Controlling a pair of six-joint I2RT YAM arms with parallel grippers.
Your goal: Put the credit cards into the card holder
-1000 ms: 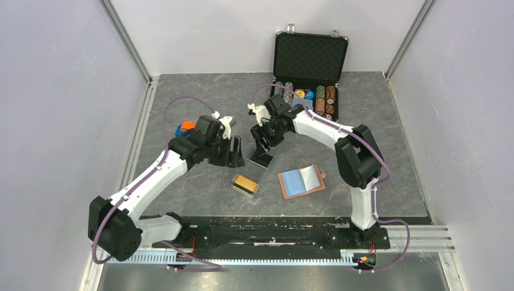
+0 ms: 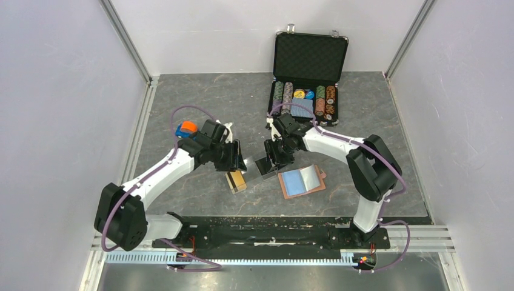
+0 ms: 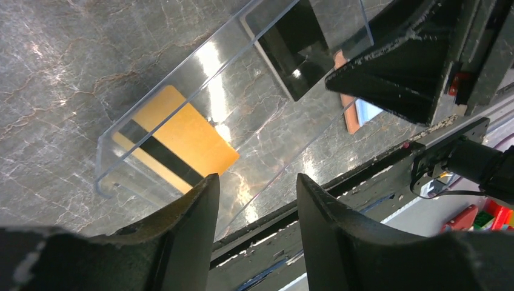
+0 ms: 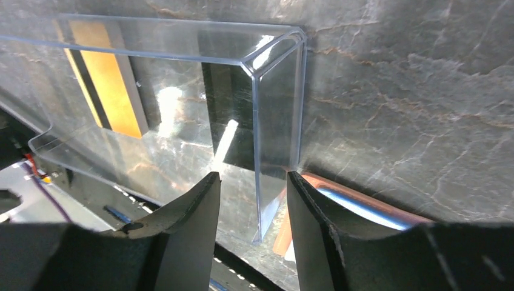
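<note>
A yellow card stack with a black stripe and a black card stack lie apart, in or under a clear box; I cannot tell which. The brown holder lies unfolded at right, showing a blue panel and a white one. My left gripper is open above the yellow stack's end of the box, nothing between its fingers. Over the box's other end, beside the black stack, my right gripper is open. A clear wall appears between its fingers; contact is unclear.
An open black case with poker chips stands at the back. An orange and blue object lies behind the left arm. The stone table is clear at the back right. The two grippers are close together.
The right gripper has come down and forward toward the table's front. Left gripper has shifted slightly right. The yellow stack went left and the black stack right.
</note>
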